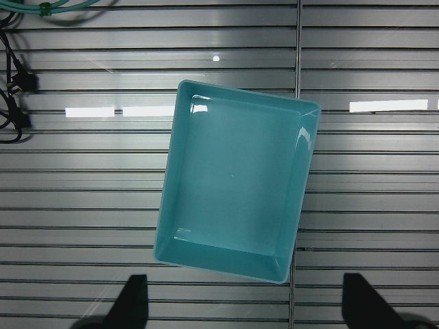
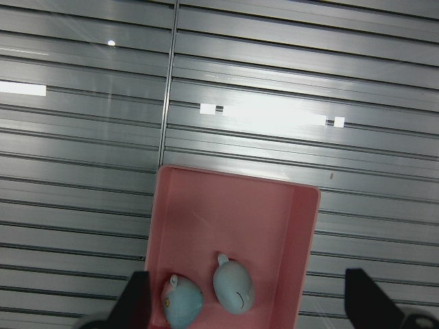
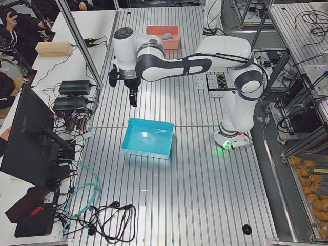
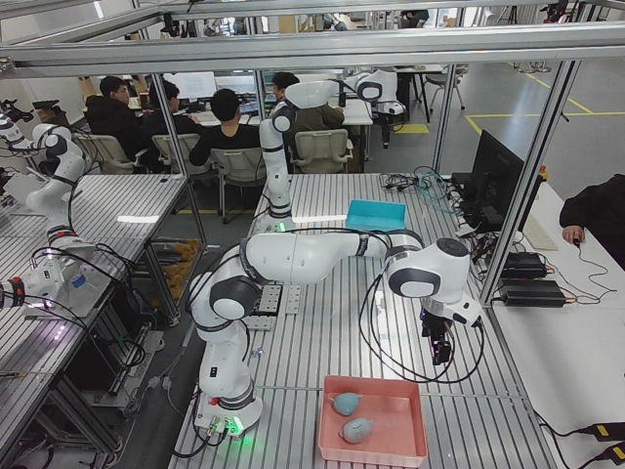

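Note:
An empty teal tray (image 3: 147, 137) (image 1: 233, 181) lies on the slatted metal table below my left gripper, whose two black fingers are spread apart with nothing between them. A pink tray (image 4: 371, 389) (image 2: 233, 199) holds two small pale blue plush toys, one rounder (image 2: 182, 301) (image 4: 346, 402), the other longer (image 2: 233, 285) (image 4: 357, 430). My right gripper hangs above this pink tray, open and empty, its fingers at the lower edge of the right wrist view.
Black cables (image 3: 118, 220) and a teal hose (image 3: 82, 205) lie near one corner of the table. A monitor (image 3: 28, 136) and electronics boxes (image 3: 74, 87) stand alongside. The table around both trays is mostly clear.

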